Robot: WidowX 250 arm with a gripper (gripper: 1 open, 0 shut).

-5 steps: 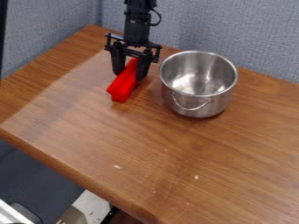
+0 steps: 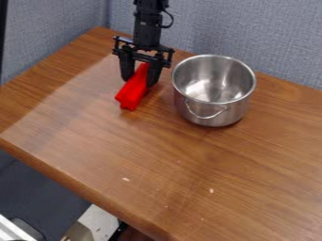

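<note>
My black gripper [image 2: 143,68] hangs from the top of the view, low over the back of the wooden table. A red block [image 2: 131,92] lies tilted between and below its fingers, its upper end partly hidden by them. Whether the fingers are closed on it I cannot tell. To the right, very near the gripper, stands a silver metal pot [image 2: 214,89] with a wire handle.
The wooden table [image 2: 189,179] is clear in front and to the left and right. A grey padded wall [image 2: 270,42] stands behind. At the lower left the table's edge drops to a dark floor.
</note>
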